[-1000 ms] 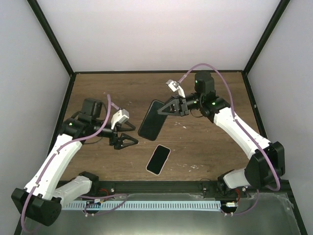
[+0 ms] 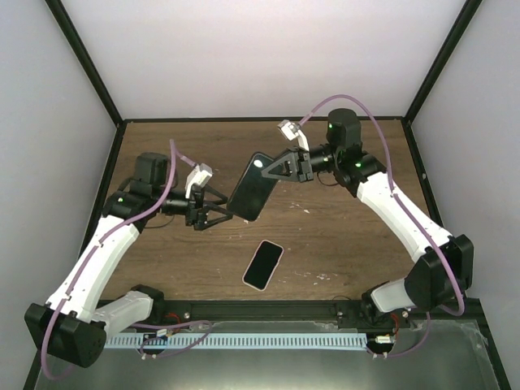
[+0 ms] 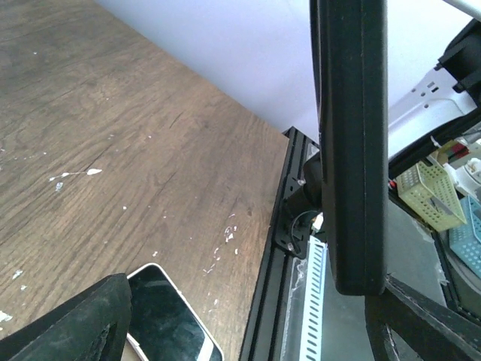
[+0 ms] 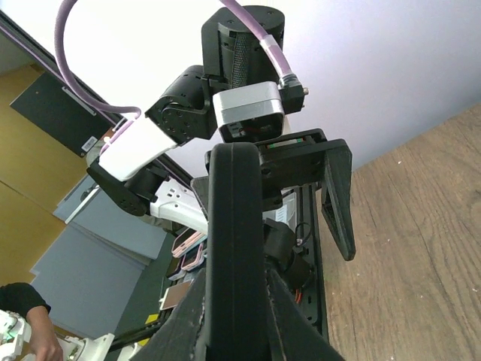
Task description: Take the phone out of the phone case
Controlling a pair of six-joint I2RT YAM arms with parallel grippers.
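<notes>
A black phone case (image 2: 251, 188) hangs tilted in the air, with my right gripper (image 2: 272, 169) shut on its upper right end; in the right wrist view its black edge (image 4: 236, 248) fills the middle. My left gripper (image 2: 223, 210) stands open at the case's lower left end, very close to it; whether they touch I cannot tell. In the left wrist view the case (image 3: 353, 150) rises upright near the right finger. A phone (image 2: 262, 265) with a dark screen and light rim lies on the wooden table below.
The table (image 2: 349, 244) is mostly bare wood with a few white flecks, bordered by a dark frame and walls. Baskets (image 3: 428, 195) stand outside the work area in the left wrist view.
Both grippers have risen slightly toward the back, the case with the right one. The left gripper has moved closer to the case's lower end. The phone on the table is unmoved.
</notes>
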